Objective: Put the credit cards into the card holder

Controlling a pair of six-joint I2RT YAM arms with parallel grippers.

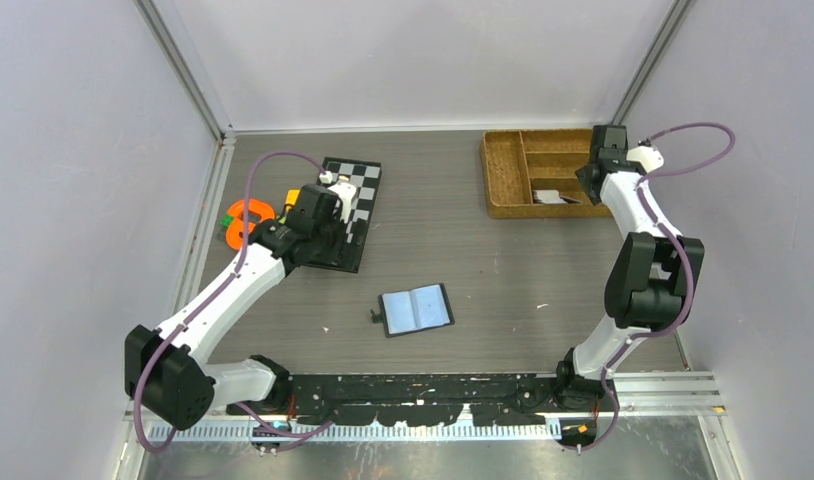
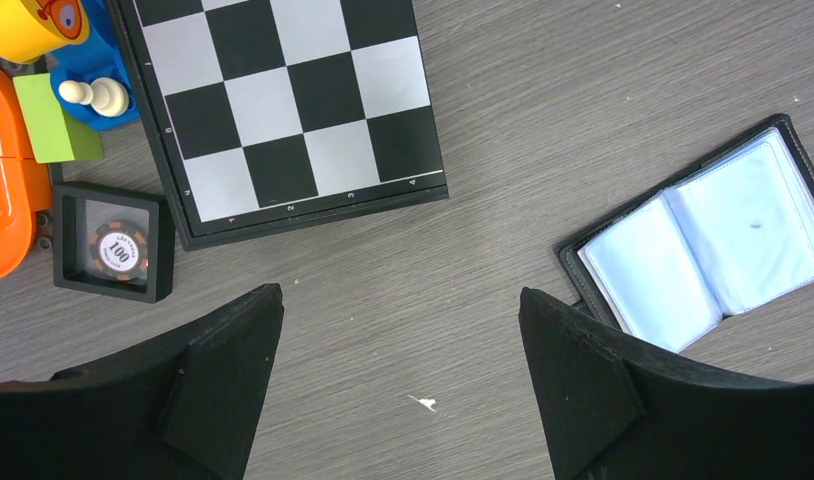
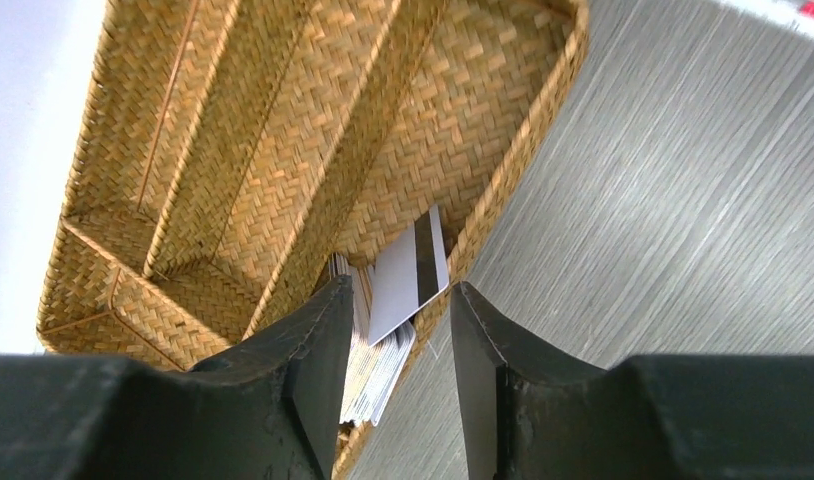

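White credit cards stand packed side by side in the near compartment of a woven basket (image 1: 503,173). One card (image 3: 395,284) with a dark stripe leans over the others (image 3: 364,375) in the right wrist view. My right gripper is open above them, a fingertip to either side of the striped card and nothing gripped. The card holder (image 1: 416,308) lies open on the table, black with clear bluish sleeves; the left wrist view shows its sleeves (image 2: 698,240) at the right. My left gripper is open and empty over bare table.
A checkered board (image 2: 305,128), a black box with a poker chip (image 2: 116,247) and orange toy parts (image 1: 245,222) occupy the left side. Thin walls divide the basket, which sits by the back wall. Mid-table is clear around the holder.
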